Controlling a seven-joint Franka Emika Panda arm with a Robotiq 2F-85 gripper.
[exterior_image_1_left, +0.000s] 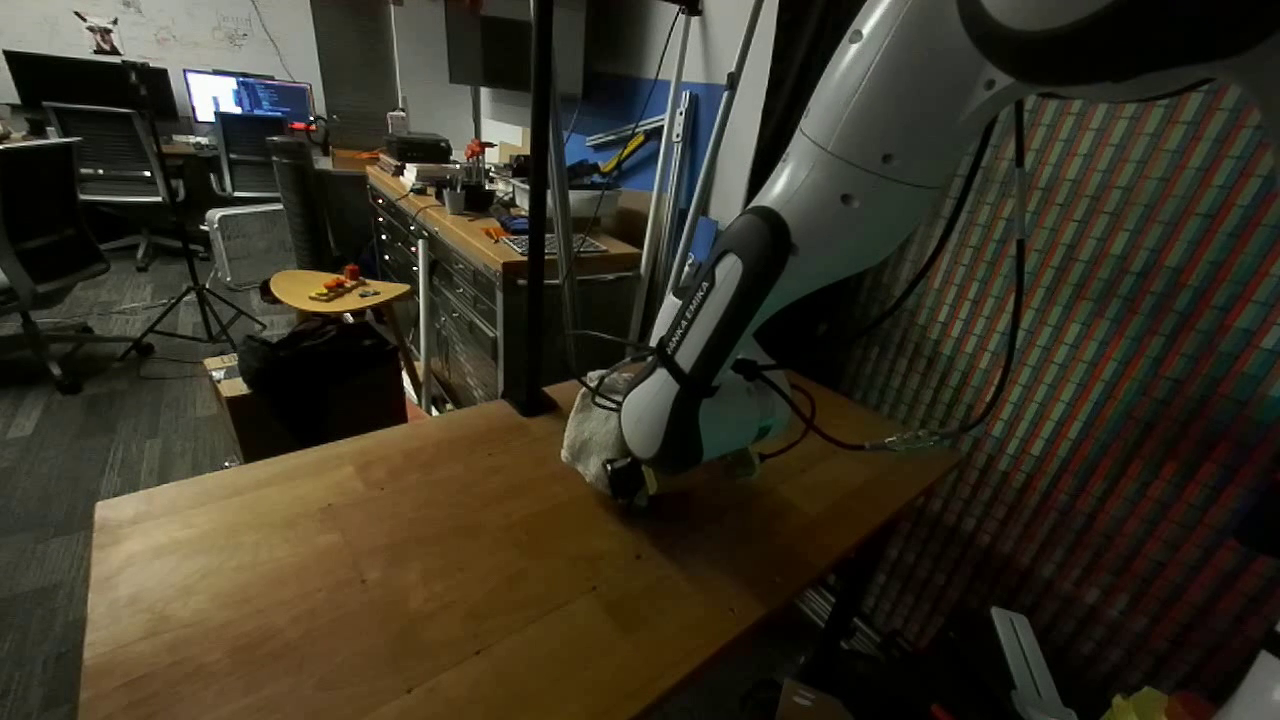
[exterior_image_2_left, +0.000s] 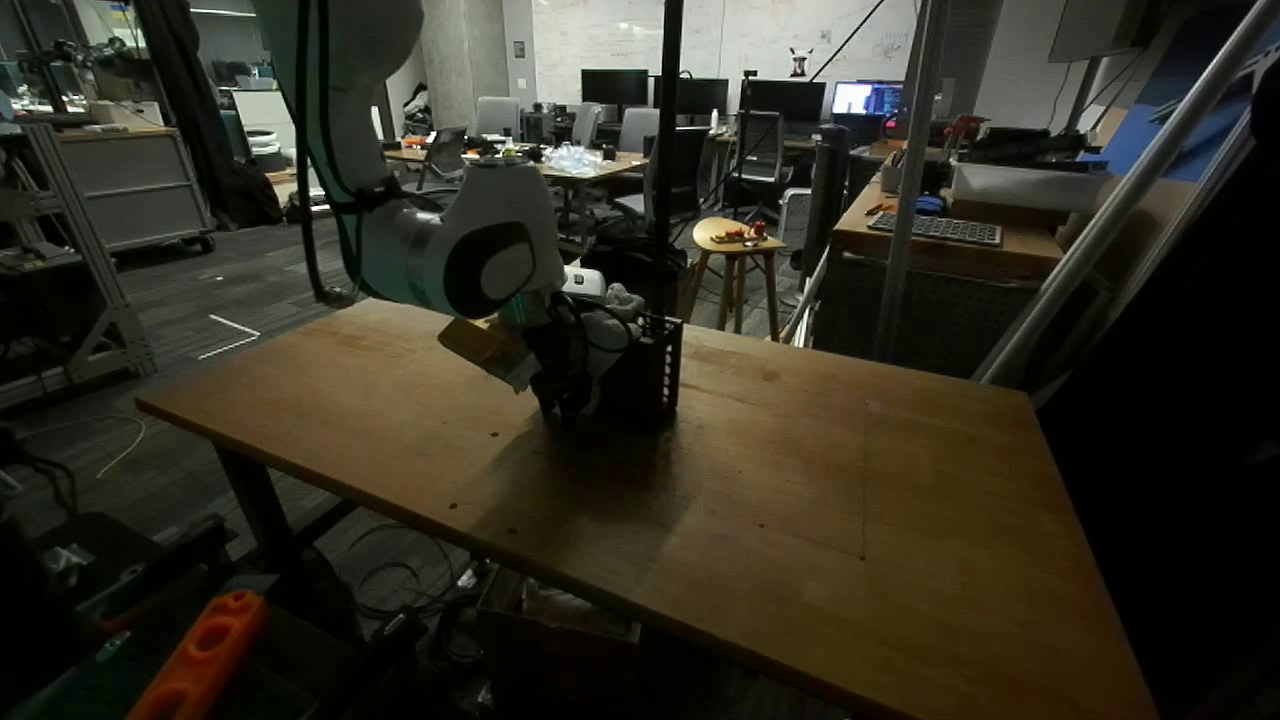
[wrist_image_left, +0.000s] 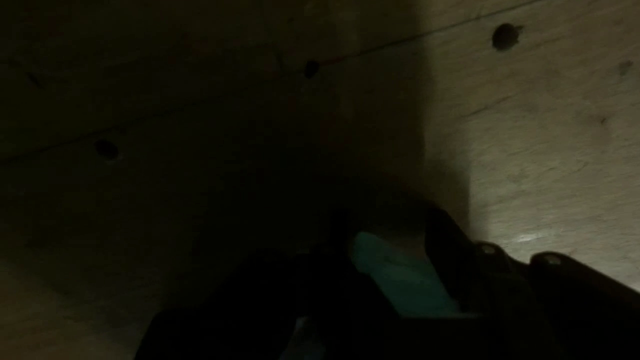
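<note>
My gripper points down low over the wooden table, right beside a black crate. Pale grey, soft-looking stuff shows behind the hand in exterior view 1, and some rises above the crate in exterior view 2. In the wrist view the gripper is mostly a black silhouette. A teal patch appears between its dark finger shapes; whether it is gripped is unclear. Shadow hides the fingers' state.
A yellowish panel or box shows next to the hand; its support is hidden. A dark upright post stands at the table's far edge. Much of the tabletop is bare. Cables hang along the arm.
</note>
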